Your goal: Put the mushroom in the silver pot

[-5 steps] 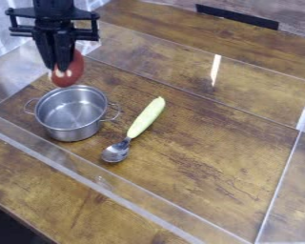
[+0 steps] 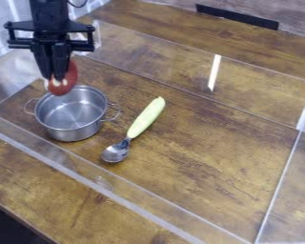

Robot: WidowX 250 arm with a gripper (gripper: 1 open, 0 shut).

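The silver pot [image 2: 73, 122] stands at the left of the table, its inside empty where I can see it. Over its back rim hangs the red mushroom [image 2: 66, 78], partly covered by the fingers. My gripper [image 2: 54, 76] points down from the upper left and is shut on the mushroom. Mushroom and fingertips overlap the pot's far edge in this view; their exact height above it is hard to judge.
Just right of the pot lies a silver spoon [image 2: 115, 152] with a pale green handle [image 2: 146, 116]. Open wooden table [image 2: 225, 138] spreads out to the right. A clear strip runs along the front left.
The gripper has come down slightly toward the pot with the mushroom held, after a small shift left. Pot and spoon stay in place.
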